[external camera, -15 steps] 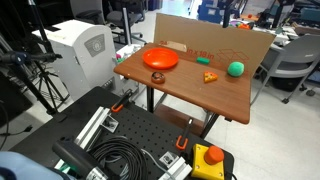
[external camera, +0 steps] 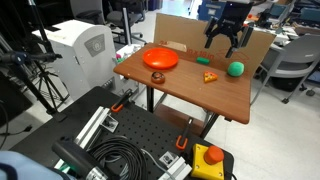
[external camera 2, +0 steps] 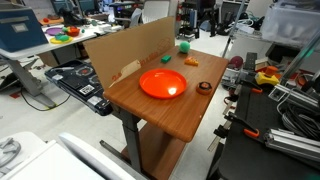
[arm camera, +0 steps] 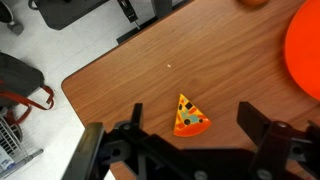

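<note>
A toy pizza slice (external camera: 210, 77) lies flat on the wooden table (external camera: 218, 99). The wrist view has this orange and yellow slice (arm camera: 190, 118) low in the middle, in line with the gap between my fingers. Above the table's far part hangs my gripper (external camera: 220, 47), open and empty, well clear of the surface. Left of the slice, the red plate (external camera: 175, 59) looks bare; its edge (arm camera: 305, 50) enters the wrist view at the right. A green ball (external camera: 235, 69) rests toward the right edge, and a small green piece (external camera: 202, 60) lies near the back.
A brown ring-like object (external camera 2: 204, 88) sits by the table's near edge. A cardboard panel (external camera 2: 125, 58) stands along the back side. Bare wood surrounds the slice. A red-topped yellow button box (external camera: 209, 163) is on the black table in front.
In exterior view 1 my gripper has come down from the top edge of the picture to above the far side of the table. The objects on the table have not moved.
</note>
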